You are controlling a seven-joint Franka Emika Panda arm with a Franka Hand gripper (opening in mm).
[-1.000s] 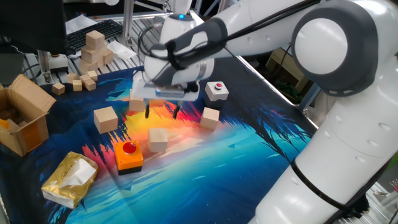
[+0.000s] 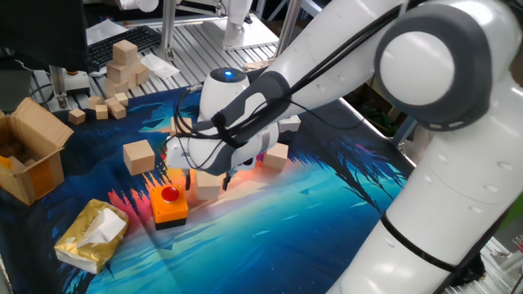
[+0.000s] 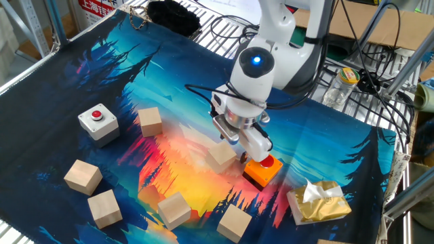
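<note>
A wooden block (image 2: pixel 207 186) stands on the printed cloth, just right of an orange box with a red button (image 2: pixel 169 206) in exterior view 1. My gripper (image 2: pixel 207 181) is low over this block and open, one finger on either side, with slim gaps showing between the fingers (image 2: pixel 227 183) and the wood. From the other side, in exterior view 2, the same block (image 3: pixel 221 156) is partly covered by the hand, and the orange button box (image 3: pixel 262 173) sits close to the hand's right end. The fingertips are hard to make out there.
Several other wooden blocks are spread about, among them one at left (image 2: pixel 139 158) and one at right (image 2: pixel 275 156). A grey button box (image 3: pixel 99 125), a gold tissue pack (image 3: pixel 320 202) and an open cardboard box (image 2: pixel 34 151) stand around. The cloth's front right (image 2: pixel 286 237) is clear.
The hand has come down and toward the front from above the cloth's middle, and its fingers now straddle the block beside the orange button box. The blocks and boxes have not moved.
</note>
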